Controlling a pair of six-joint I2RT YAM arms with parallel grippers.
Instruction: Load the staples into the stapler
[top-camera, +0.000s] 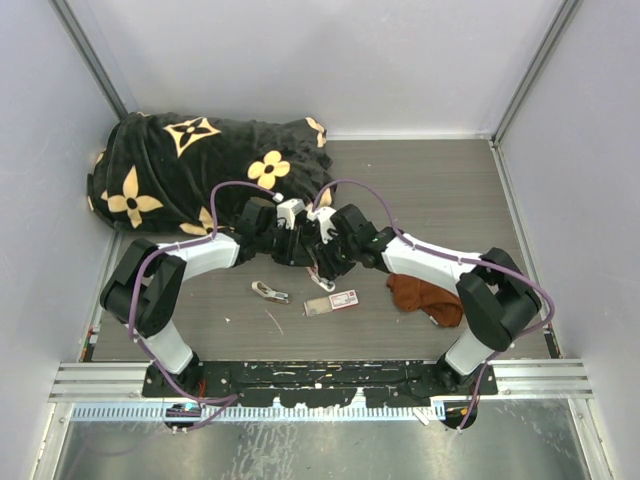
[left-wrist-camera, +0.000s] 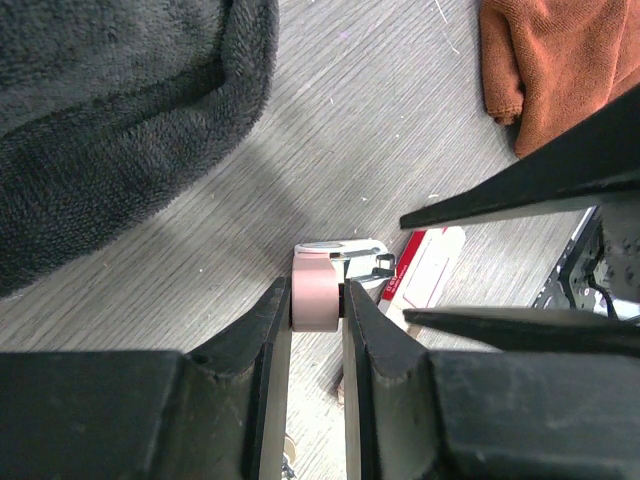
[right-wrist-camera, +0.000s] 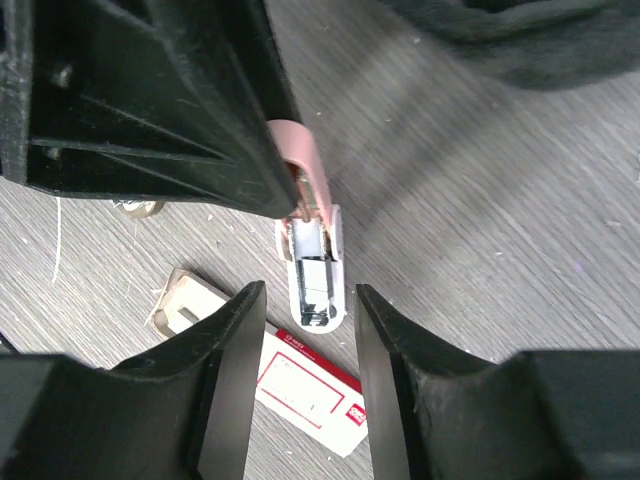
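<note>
A small pink and white stapler (right-wrist-camera: 316, 270) is held by its pink part in my left gripper, which is shut on it. In the right wrist view its silver channel and white end point away from the dark left fingers. My right gripper is open, its fingertips on either side of the stapler's white end in that view, with nothing visibly gripped. Whether they touch it I cannot tell. The red-and-white staple box (right-wrist-camera: 305, 388) lies on the table just beyond. Whether any staples sit in the channel is unclear.
A silver tool (top-camera: 270, 292) lies left of the box, with a thin strip (top-camera: 274, 321) below it. A brown cloth (top-camera: 425, 298) rests on the right, and a dark flowered blanket (top-camera: 200, 165) fills the back left. The back right table is clear.
</note>
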